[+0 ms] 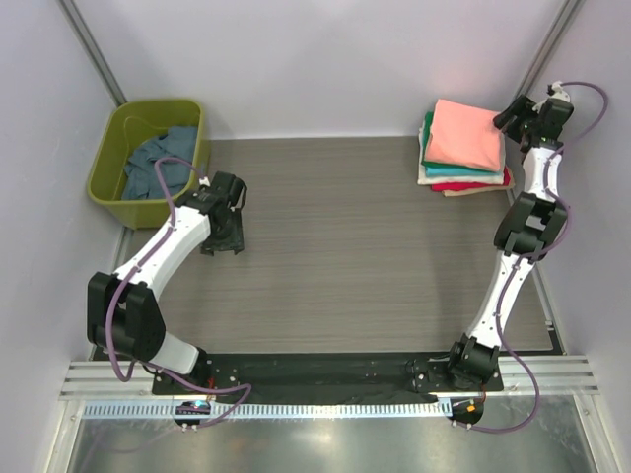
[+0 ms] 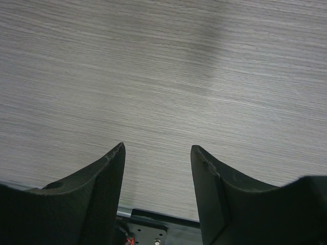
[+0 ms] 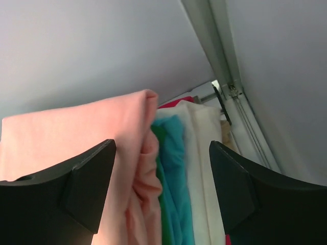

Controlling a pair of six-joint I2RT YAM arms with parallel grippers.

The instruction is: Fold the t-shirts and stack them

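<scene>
The folded salmon t-shirt [image 1: 465, 135] lies flat on top of the stack at the back right of the table. Beneath it show the edges of a green shirt [image 1: 425, 138], a turquoise shirt [image 1: 459, 170], a white one [image 1: 434, 180] and a red one [image 1: 471, 185]. My right gripper [image 1: 510, 116] is at the stack's right side. Seen from the right wrist, its fingers [image 3: 104, 158] are wide apart, with the stack's edge between and beyond them, gripping nothing. My left gripper stands open over bare table, nothing between its fingers.
At the back left, a yellow-green bin [image 1: 102, 177] holds crumpled blue-grey cloth [image 1: 163, 163], close beside the left arm. Walls border the table behind and at both sides. The table's middle [image 1: 325, 236] is clear.
</scene>
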